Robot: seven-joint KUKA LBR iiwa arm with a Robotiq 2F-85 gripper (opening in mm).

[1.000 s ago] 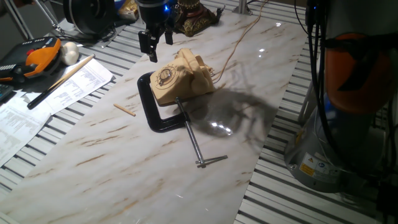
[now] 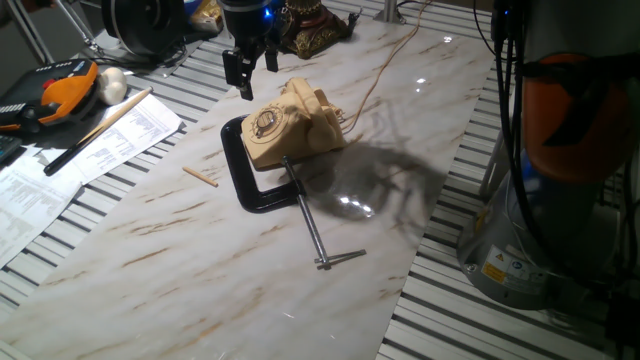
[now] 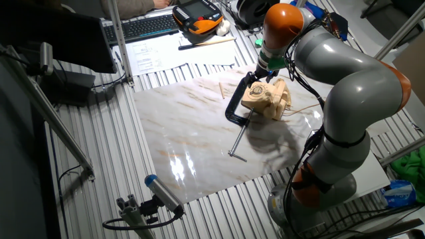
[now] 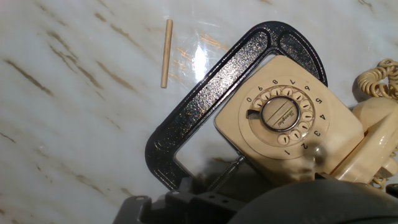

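A cream rotary telephone (image 2: 290, 125) stands on the marble-patterned board, its dial facing up in the wrist view (image 4: 280, 115). Around its near left side lies a black C-clamp (image 2: 240, 180), flat on the board. The clamp's steel screw (image 2: 312, 228) points toward the front, ending in a crossbar. A short wooden stick (image 2: 199, 176) lies left of the clamp. My gripper (image 2: 259, 84) hangs just behind and above the phone, its fingers apart and nothing visible between them. Only dark gripper parts show along the wrist view's bottom edge, where they hide part of the phone and screw.
An ornate dark base (image 2: 315, 30) stands behind the phone. Papers (image 2: 120, 135), a long dark-tipped stick (image 2: 95, 133) and an orange-black device (image 2: 50, 92) lie to the left. The phone's cord (image 2: 385, 65) runs to the back. The board's front is clear.
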